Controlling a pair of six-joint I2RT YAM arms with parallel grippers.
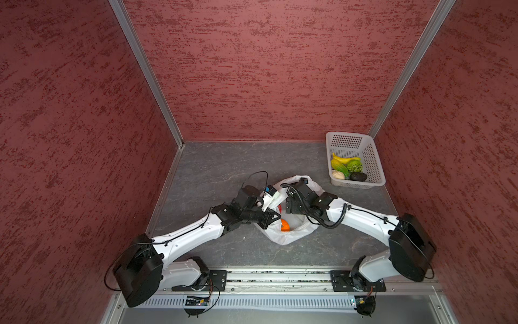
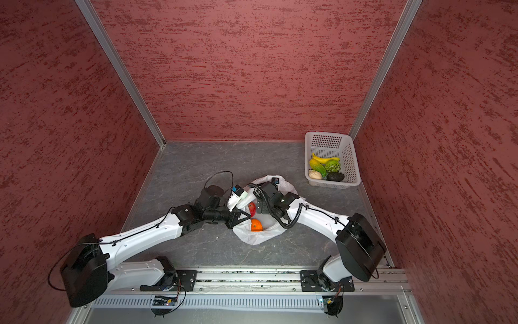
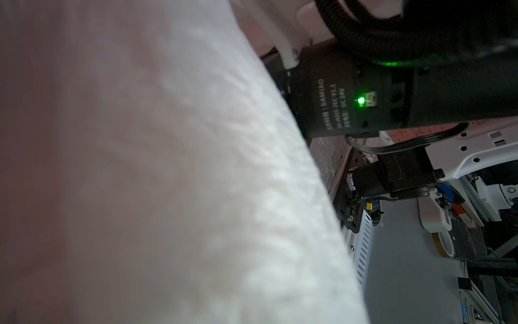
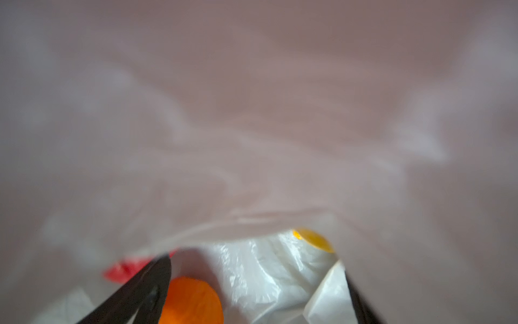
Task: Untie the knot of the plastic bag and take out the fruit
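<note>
The white plastic bag (image 1: pixel 286 237) lies opened between the arms, with an orange fruit (image 2: pixel 256 225) and a red fruit (image 2: pixel 252 208) inside. A small yellow item (image 4: pixel 315 240) shows in the right wrist view. My left gripper (image 1: pixel 269 216) is at the bag's left rim; white plastic covers the left and middle of its wrist view and hides the fingertips. My right gripper is open inside the bag, fingers either side of the view, under a fold of plastic, above the fruit.
A grey basket (image 1: pixel 356 183) at the back right holds bananas, other yellow and green produce, a pale round item and a dark one. The back left of the table (image 1: pixel 215 162) is bare.
</note>
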